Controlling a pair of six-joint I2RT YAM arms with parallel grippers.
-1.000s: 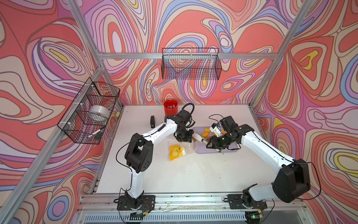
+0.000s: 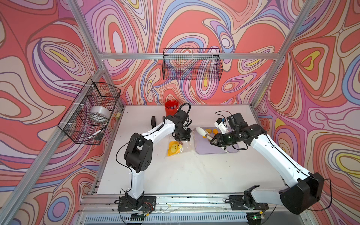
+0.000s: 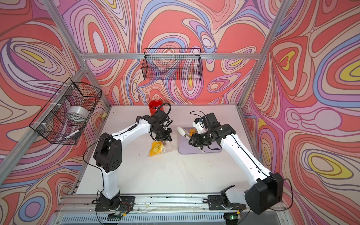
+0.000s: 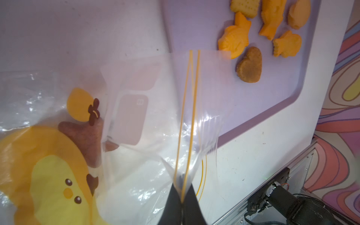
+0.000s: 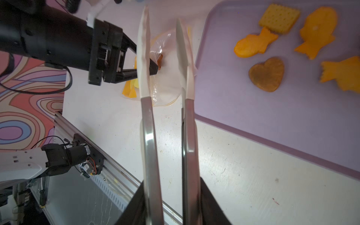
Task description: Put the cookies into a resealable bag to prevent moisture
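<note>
A clear resealable bag (image 4: 146, 165) with a yellow chick print lies left of the lilac tray (image 4: 240, 123). My left gripper is shut on the film at its mouth, where orange zip lines run; the mouth edge stands raised. Tongs with metal arms and white tips (image 5: 149, 123) sit in my right gripper. Their tips are apart with nothing between them, over the tray's left side in the top left view. On the tray rest several cookies, among them a brown heart (image 5: 266, 74), an orange fish (image 5: 255, 43) and a rectangular cookie (image 5: 279, 18).
A red bucket (image 2: 171, 107) stands behind the left arm, with a black object (image 2: 153, 121) left of it. Wire baskets hang at the back (image 2: 192, 67) and left (image 2: 90, 116). The front of the table is free.
The right gripper and tongs have moved right, away from the bag. My left gripper has shifted slightly left, and the bag lies a little further left and back.
</note>
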